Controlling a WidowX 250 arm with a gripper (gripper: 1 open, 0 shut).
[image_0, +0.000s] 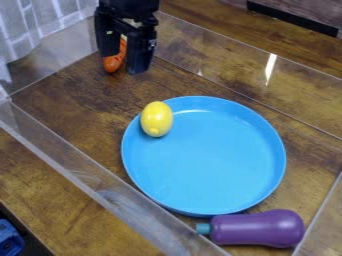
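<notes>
The black gripper (124, 58) hangs at the top left of the tray, its fingers apart, over an orange object (114, 60) that it partly hides; whether they touch cannot be told. A yellow egg-shaped object (156, 118) rests on the upper left of a blue plate (214, 165). A purple eggplant-like toy (261, 229) with a teal stem lies at the plate's lower right edge.
Clear plastic walls (80, 170) surround the wooden tray floor. Bare wood shows left of the plate and at the upper right. A small blue object (7, 240) lies outside at the lower left.
</notes>
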